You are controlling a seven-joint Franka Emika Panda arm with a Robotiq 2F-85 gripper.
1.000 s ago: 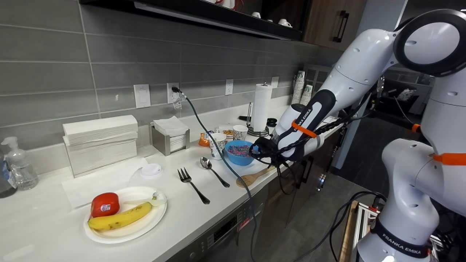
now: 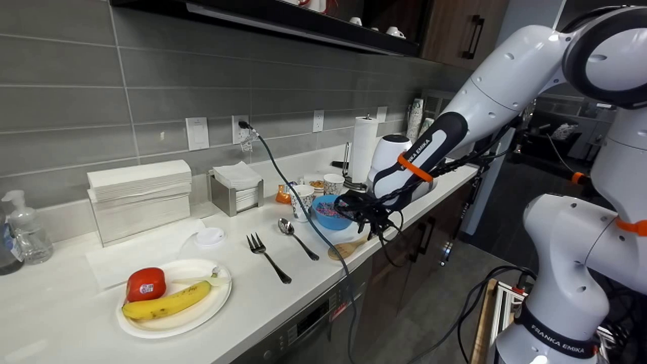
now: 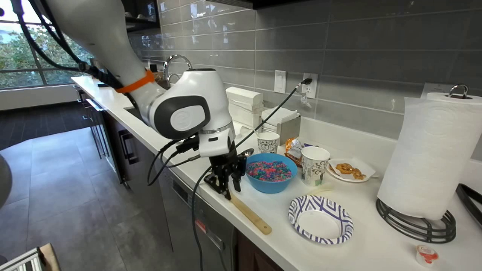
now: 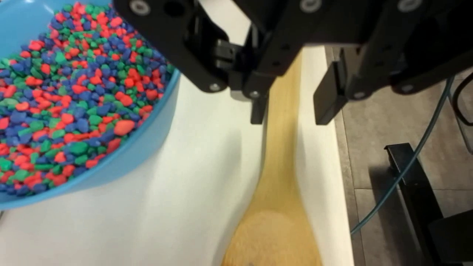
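Note:
A wooden spoon [image 4: 278, 195] lies flat on the counter along its front edge, its handle [image 3: 250, 214] pointing toward the paper towel roll. In the wrist view my gripper is over the handle, one black fingertip [image 4: 259, 108] on each side, with gaps between the pads and the wood. The fingers stand part open, holding nothing. Close by, the blue bowl [image 3: 272, 184] full of red, blue and green bits sits farther in from the edge. From the first exterior view the gripper [image 2: 373, 227] is a dark tangle of fingers and cables above the spoon [image 2: 347, 248].
A patterned paper bowl [image 3: 321, 221], a paper cup [image 3: 314, 165] and the paper towel roll [image 3: 427, 158] stand around the blue bowl. A fork [image 2: 268, 258], a metal spoon [image 2: 297, 238] and a fruit plate [image 2: 221, 297] lie farther along. A cable [image 2: 315, 227] crosses the counter.
The arm's wrist has tipped more upright and shifted left in the first exterior view, bringing my gripper lower over the spoon handle. Objects on the counter have stayed in place.

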